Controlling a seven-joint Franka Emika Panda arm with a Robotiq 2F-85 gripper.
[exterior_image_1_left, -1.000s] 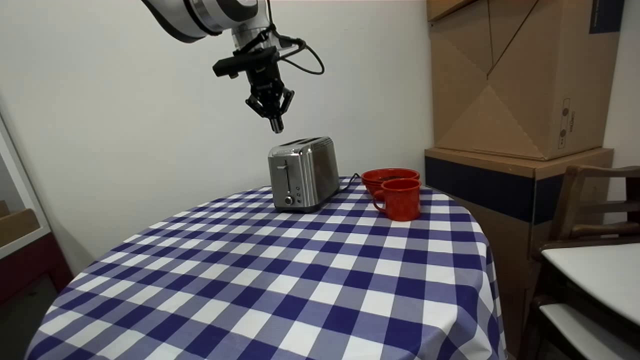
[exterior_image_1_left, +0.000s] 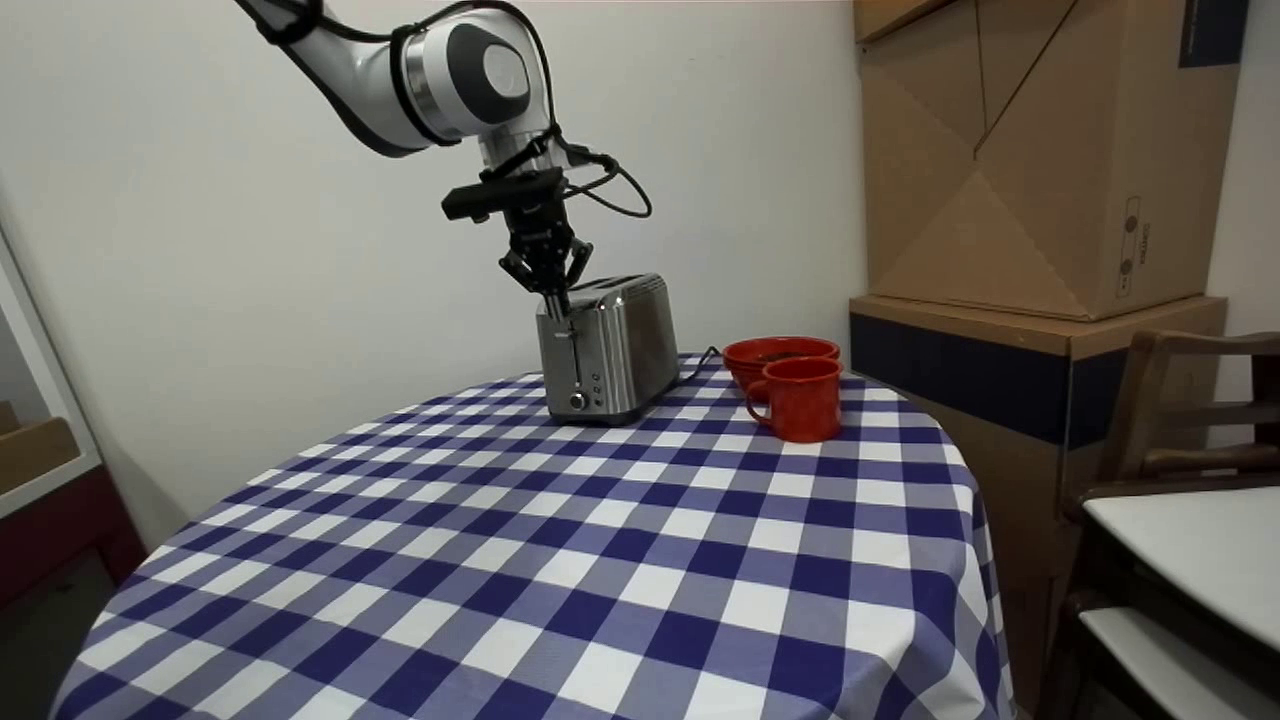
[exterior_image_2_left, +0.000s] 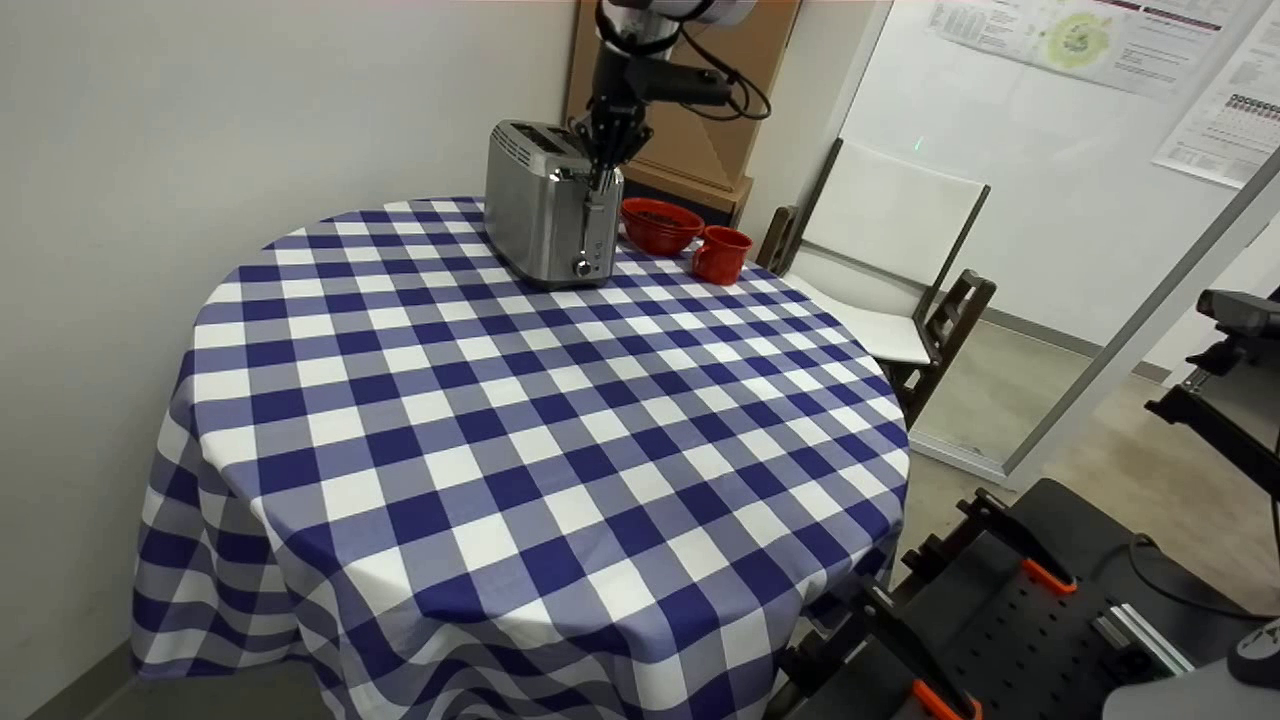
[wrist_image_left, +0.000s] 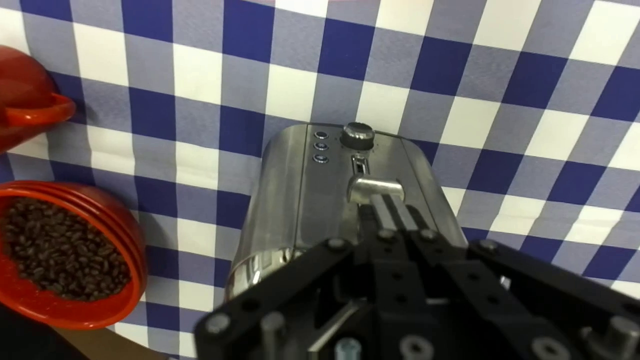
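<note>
A silver toaster (exterior_image_1_left: 632, 341) stands upright at the table's far side, its lever and knob end turned to the open tabletop. My gripper is shut, its two pale fingers pressed together with nothing showing between them. In the wrist view the fingertips lie right at the toaster's lever (wrist_image_left: 370, 189), near the top of its slot; whether they touch it I cannot tell. Below the lever, the control knob (exterior_image_1_left: 578, 401) sits beside several small buttons (wrist_image_left: 321, 146). Exterior view 2 has the gripper (exterior_image_2_left: 602, 182) close against the toaster's upper front.
Beside the toaster are stacked red bowls (wrist_image_left: 135, 251) holding dark coffee beans (wrist_image_left: 60, 249), and a red mug (exterior_image_1_left: 804, 400). A power cord runs behind the toaster. Most of the checkered tablecloth (exterior_image_2_left: 504, 432) is bare. A wall rises close behind.
The gripper has come down from above the toaster to its lever, staying shut. Toaster, mug and bowls stand where they were.
</note>
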